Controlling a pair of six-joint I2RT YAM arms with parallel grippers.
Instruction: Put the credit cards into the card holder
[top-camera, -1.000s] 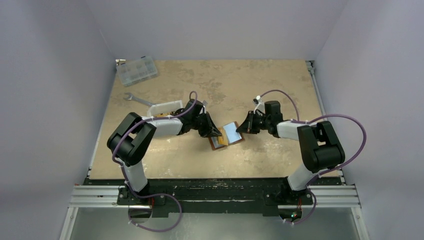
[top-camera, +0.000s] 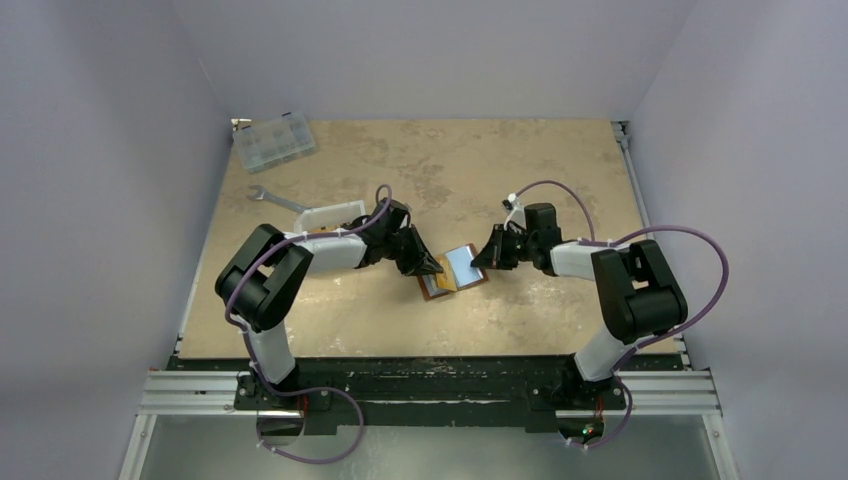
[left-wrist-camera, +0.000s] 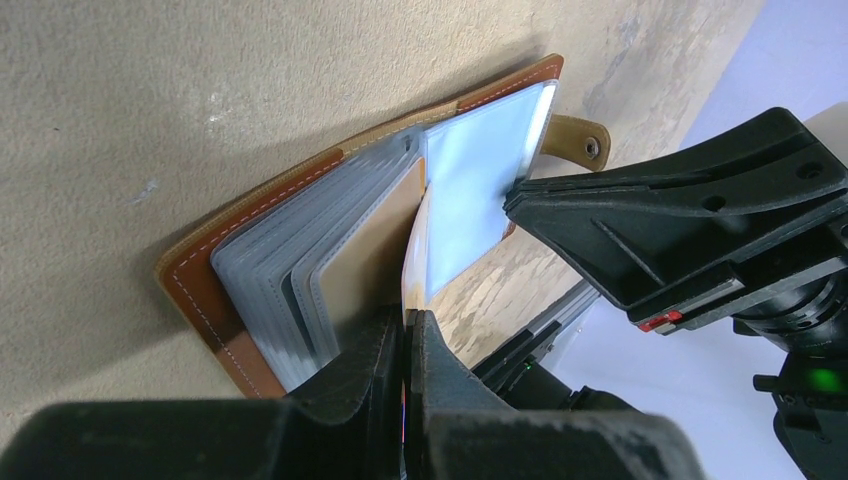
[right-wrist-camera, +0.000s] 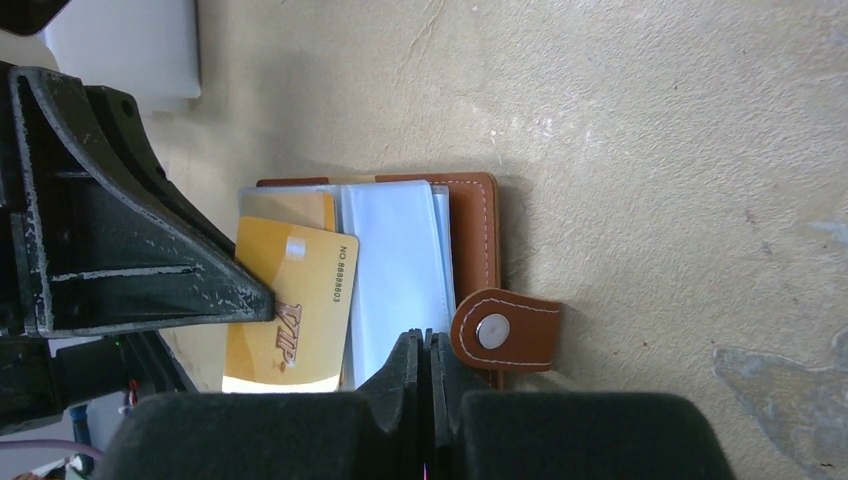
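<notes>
The brown card holder (top-camera: 435, 291) lies spread on the table, its clear sleeves (left-wrist-camera: 290, 270) fanned to one side and a pale blue sleeve page (right-wrist-camera: 395, 260) on the other. A gold card stands tilted over the middle of the holder, seen nearly edge-on in the left wrist view. My left gripper is shut on this card. Whether the card's lower edge is inside a sleeve I cannot tell. Over the pale page's outer edge, my right gripper is shut, with nothing visible between its fingertips.
The holder's snap strap (right-wrist-camera: 508, 330) sticks out beside the right gripper. A white tray (top-camera: 330, 216) stands behind the left arm, near a wrench (top-camera: 278, 199) and a clear compartment box (top-camera: 273, 142). The table's back right is bare.
Both grippers stay almost in place over the holder; the right arm has shifted very slightly. The card and holder look unchanged.
</notes>
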